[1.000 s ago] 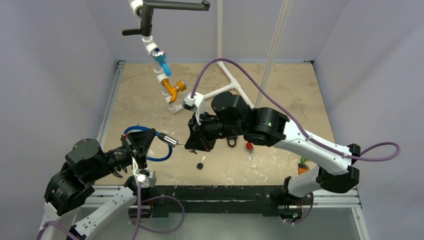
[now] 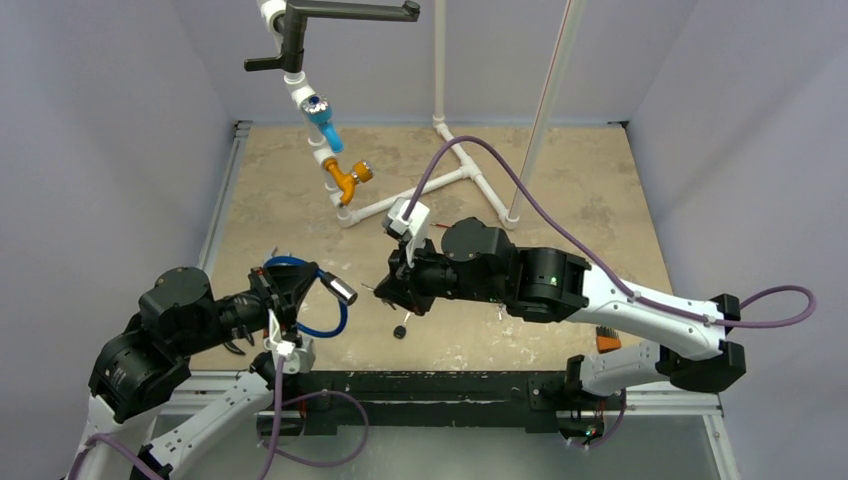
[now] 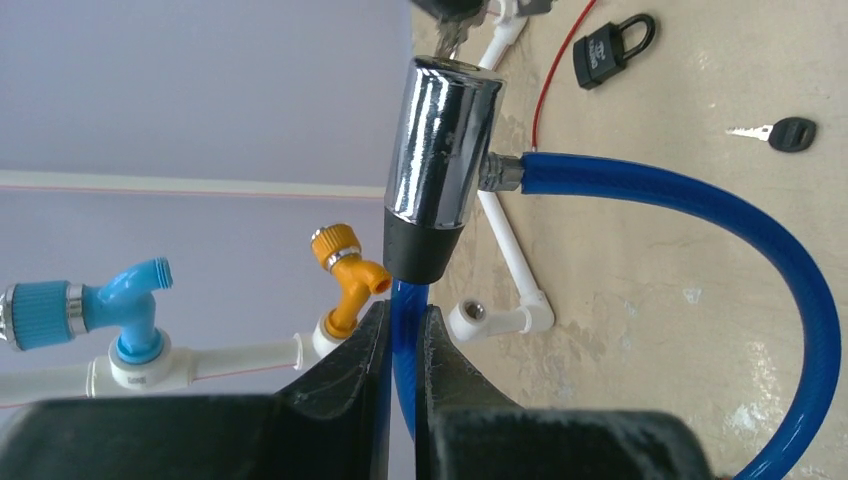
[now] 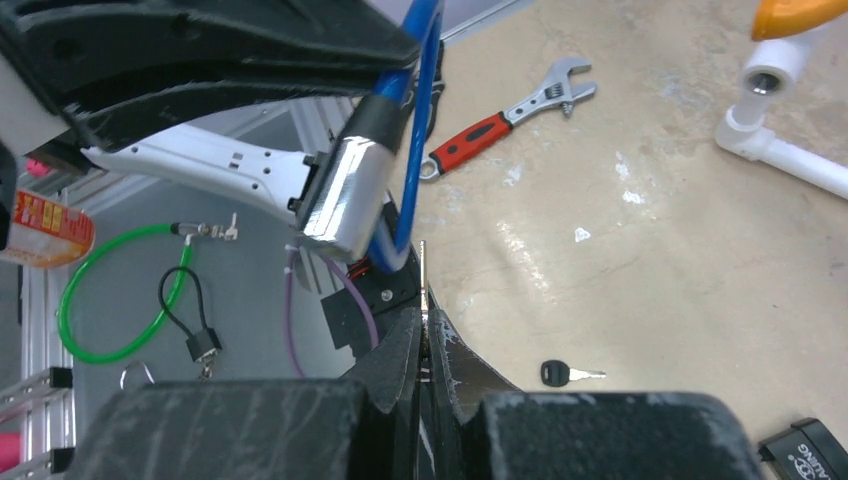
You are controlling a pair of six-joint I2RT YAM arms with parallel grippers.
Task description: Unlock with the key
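Observation:
A chrome cylinder lock [image 3: 440,150] with a black collar and blue cable [image 3: 640,180] is held by my left gripper, shut on the cable just below the collar. From the top, the lock [image 2: 340,288] tilts down to the right. Facing it, my right gripper is shut on a thin key [image 4: 423,268], whose blade sticks out past the fingertips. A small gap separates the key's tip [image 2: 367,288] from the lock's end face in the top view. In the left wrist view the key blade [image 3: 449,40] overlaps the lock's keyed end; the keyhole is not clear.
On the board lie a loose black-headed key [image 3: 792,134], a black padlock [image 3: 600,55] and a red-handled adjustable wrench [image 4: 475,138]. White pipes with an orange tap [image 2: 345,180] and a blue tap [image 2: 322,115] stand at the back left.
The key's tip was at the lock's end face and is now apart from it. My right gripper has shifted slightly right, and the lock has tipped further down.

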